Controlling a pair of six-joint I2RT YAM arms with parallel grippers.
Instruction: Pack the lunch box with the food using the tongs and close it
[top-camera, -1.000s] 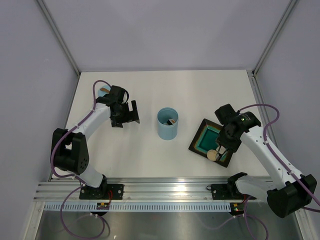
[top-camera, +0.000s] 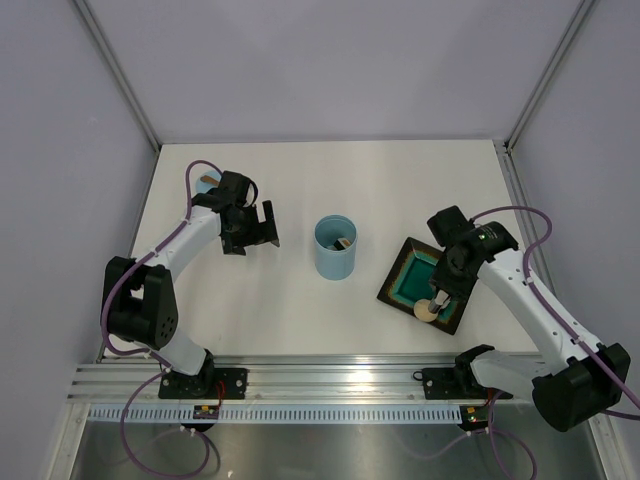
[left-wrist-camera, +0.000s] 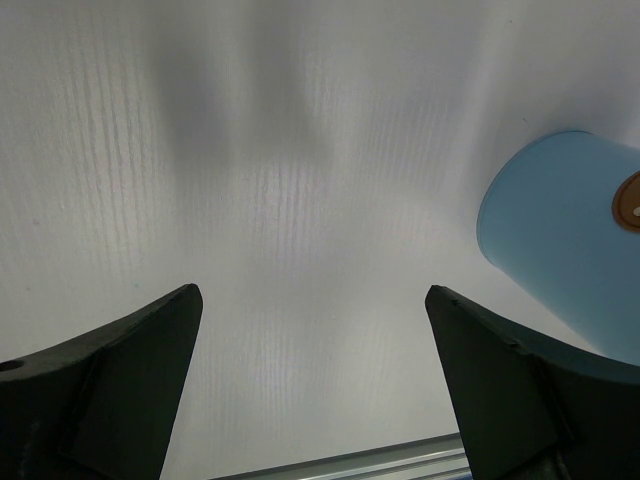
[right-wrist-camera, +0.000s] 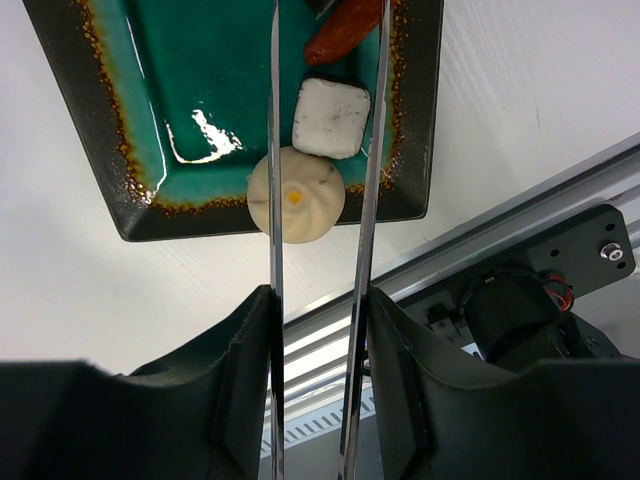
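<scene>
A dark square plate (top-camera: 391, 296) with a green centre lies at the right of the table. In the right wrist view it holds a round cream bun (right-wrist-camera: 258, 195) with a yellow dot, a white square piece (right-wrist-camera: 325, 118) and a reddish sausage-like piece (right-wrist-camera: 338, 34). My right gripper holds long metal tongs over these pieces, their arms apart. A blue cylindrical container (top-camera: 334, 260) with items inside stands at the centre. My left gripper (top-camera: 260, 222) is open left of it, with nothing between its fingers.
A light blue object (top-camera: 208, 178) with a brown top lies at the back left, partly behind the left arm. The back middle and front left of the white table are clear. Metal rails run along the front edge.
My right gripper and arm have shifted slightly over the plate. The left arm and the container have not moved.
</scene>
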